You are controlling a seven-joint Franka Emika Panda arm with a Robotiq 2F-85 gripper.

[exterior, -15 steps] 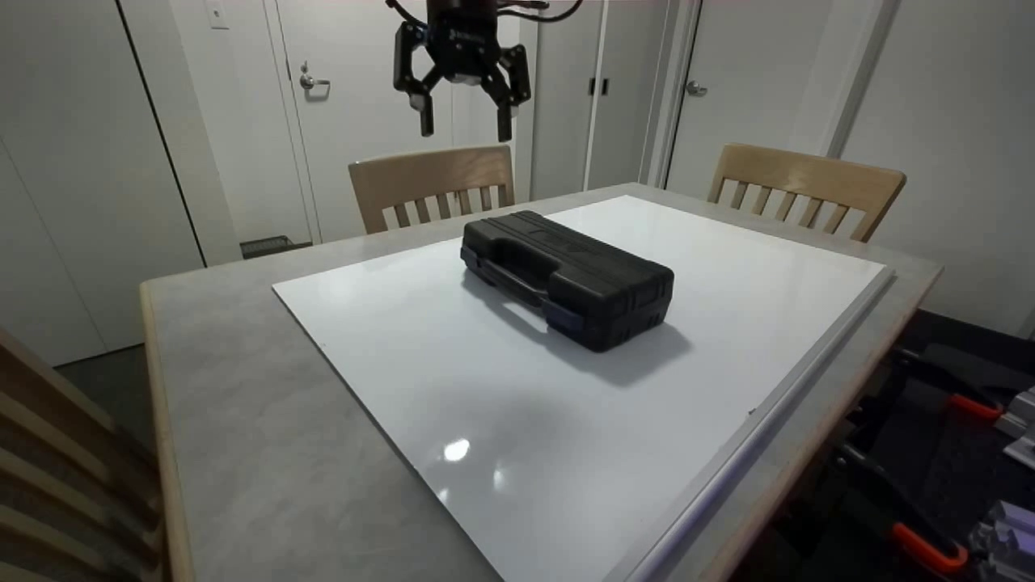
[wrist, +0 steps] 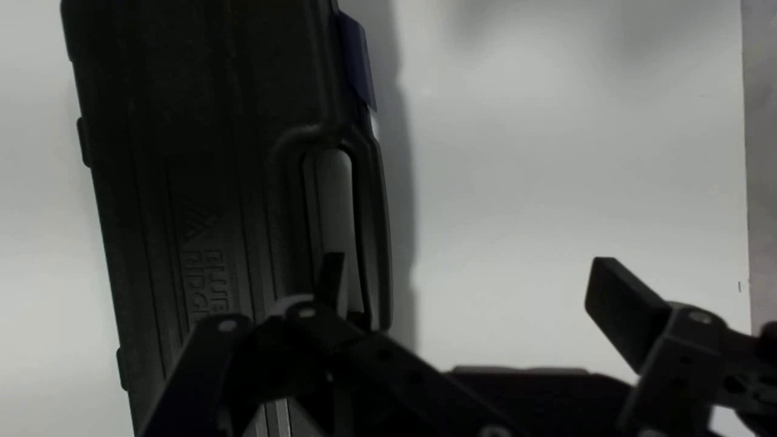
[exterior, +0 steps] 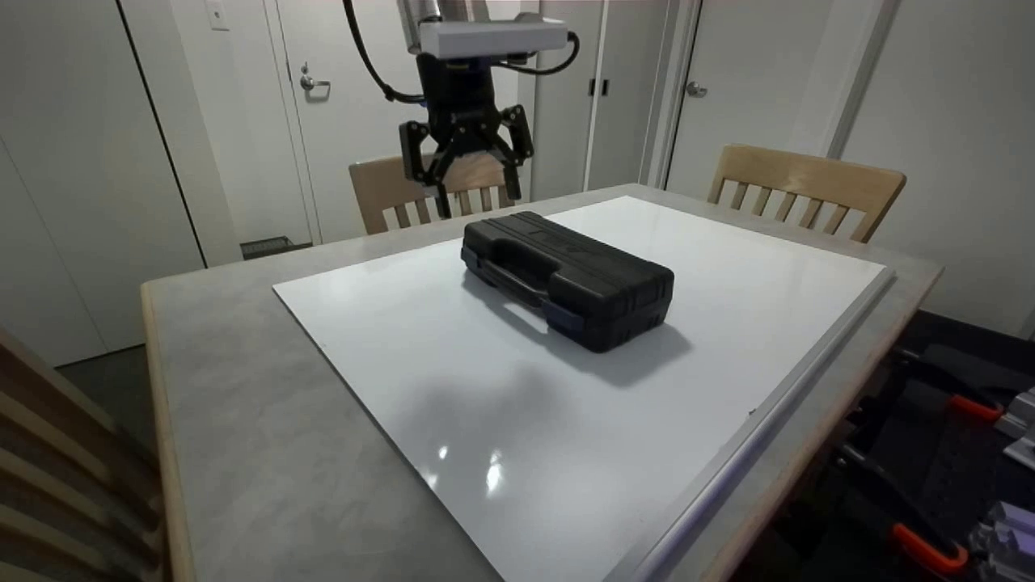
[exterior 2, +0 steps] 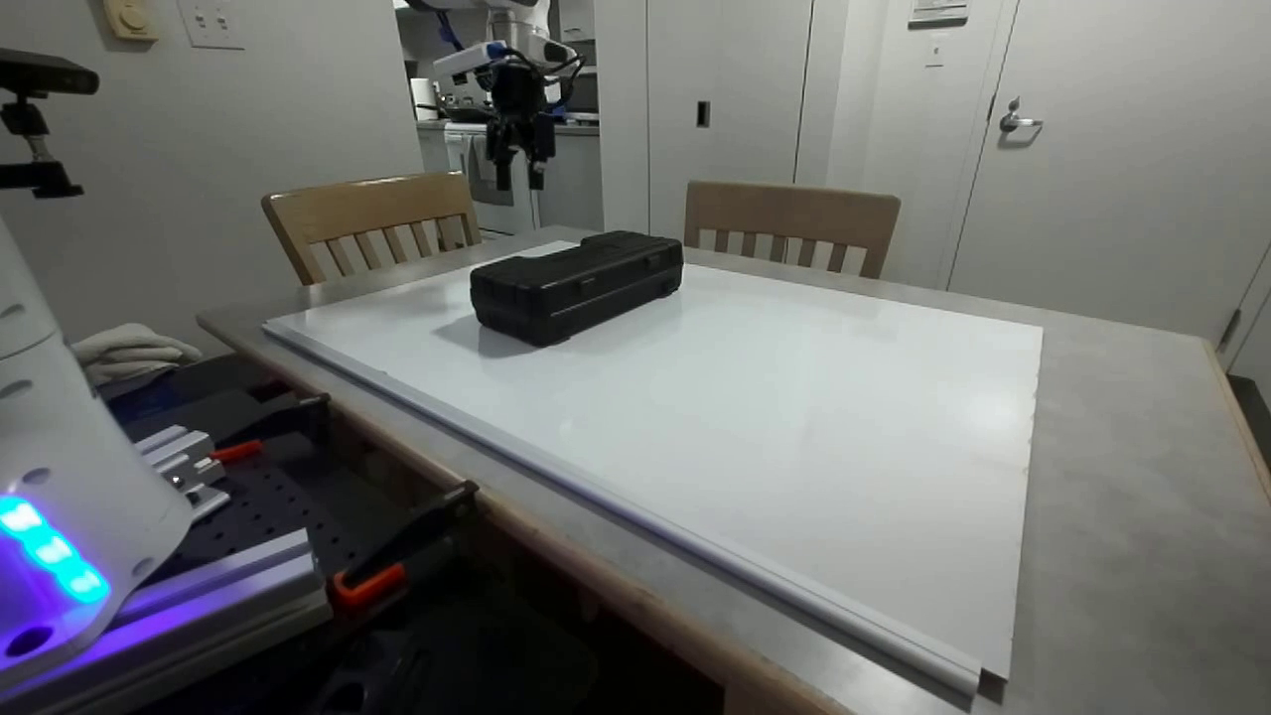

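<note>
A black hard case (exterior: 582,262) lies flat on the white board (exterior: 407,320), its lid facing up. Its handle (wrist: 380,240) and a dark blue latch (wrist: 357,62) run along one long side. Above the table hangs my gripper (exterior: 478,194), open and empty, its fingers pointing down. In the wrist view one finger (wrist: 331,273) overlaps the handle opening, while the other finger (wrist: 624,309) is over bare board. The gripper (exterior 2: 520,179) is higher than the case in the second exterior view, with a gap between them.
Wooden chairs (exterior: 810,179) stand round the grey table (exterior: 233,388). A metal rail (exterior 2: 667,524) edges the board, and clamps with orange handles (exterior 2: 369,584) sit near the robot's base. Around the case the board is clear.
My gripper has come down towards the case and turned slightly, staying open. The case has not moved.
</note>
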